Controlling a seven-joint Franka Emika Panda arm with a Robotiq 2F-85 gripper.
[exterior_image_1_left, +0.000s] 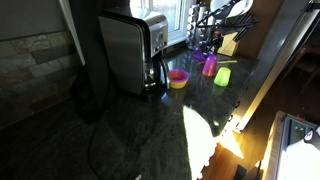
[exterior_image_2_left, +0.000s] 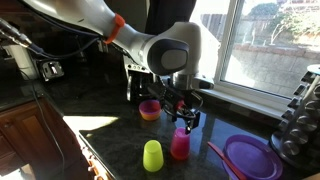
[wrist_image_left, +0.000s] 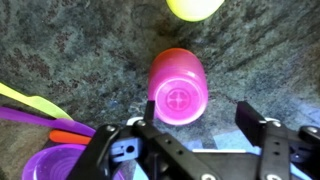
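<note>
A pink cup stands upside down on the dark counter, its base facing the wrist camera. My gripper is open, its fingertips wide apart with nothing held between them. In the wrist view the cup lies near the left fingertip, toward the top of the gap. From the second exterior view, the gripper hangs just above the pink cup. A yellow-green cup stands beside it, also upside down. In the first exterior view the pink cup is behind the green cup.
Close to the pink cup lies a purple plate with a red utensil on it. Stacked colourful bowls sit nearer the coffee maker. A spice rack stands by the window. Open counter lies in front.
</note>
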